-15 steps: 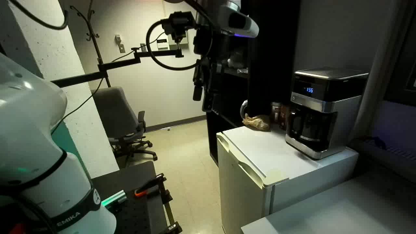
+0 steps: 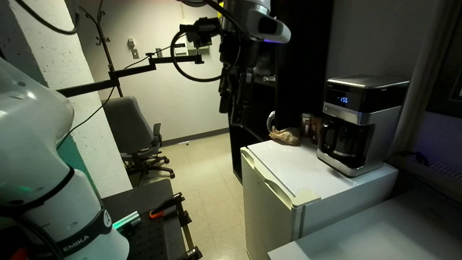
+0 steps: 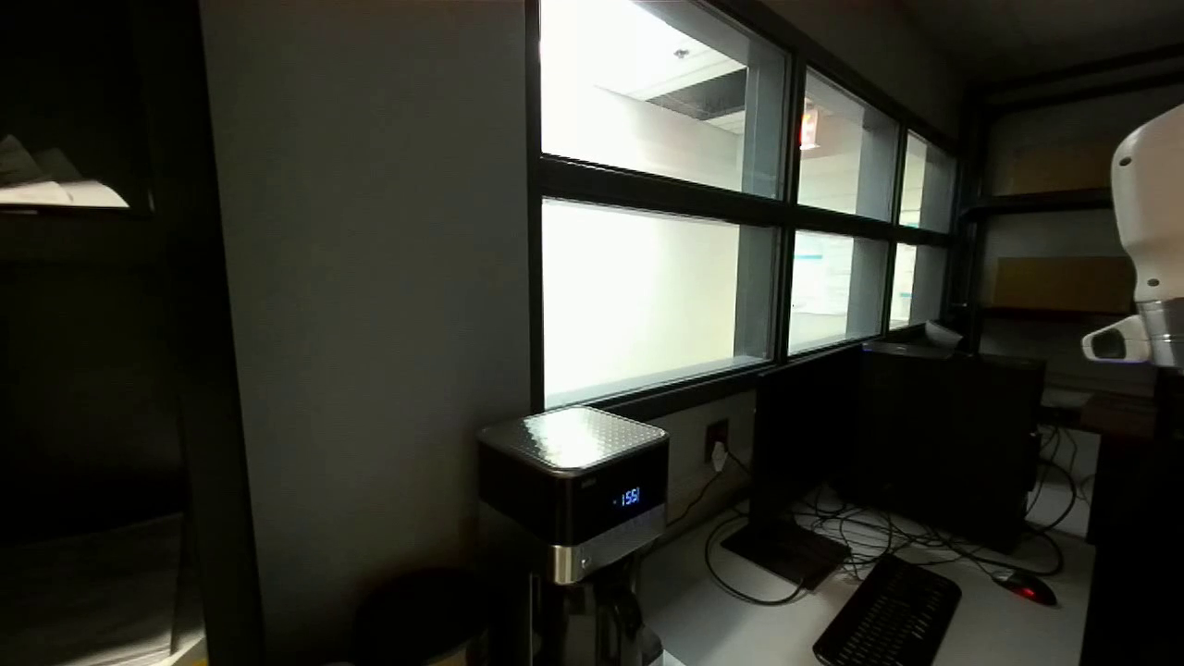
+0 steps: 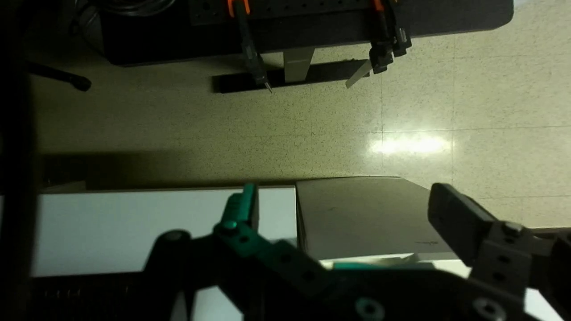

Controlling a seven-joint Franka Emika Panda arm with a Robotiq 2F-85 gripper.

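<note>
My gripper (image 2: 230, 117) hangs pointing down in the air, left of and above the small white fridge (image 2: 273, 195). In the wrist view the fingers (image 4: 455, 222) are spread far apart, open, with nothing between them. A black and silver coffee maker (image 2: 368, 125) stands on the fridge, its display lit and its glass carafe (image 2: 346, 141) inside. That coffee maker (image 3: 577, 488) also shows in the second exterior view, where my gripper is out of sight. A crumpled brown bag (image 2: 286, 136) lies on the fridge's back left part.
Behind the bag are a pale curved handle (image 2: 270, 121) and dark jars (image 2: 306, 125). A dark shelf (image 2: 303, 56) rises at the back. The white desk (image 2: 389, 229) adjoins the fridge. Open floor (image 2: 208, 190) separates the fridge from the black robot table (image 2: 151, 195).
My gripper and upper arm have shifted slightly right in the first exterior view, and the fingertips sit a little lower. The fridge, bag and coffee maker have stayed in place.
</note>
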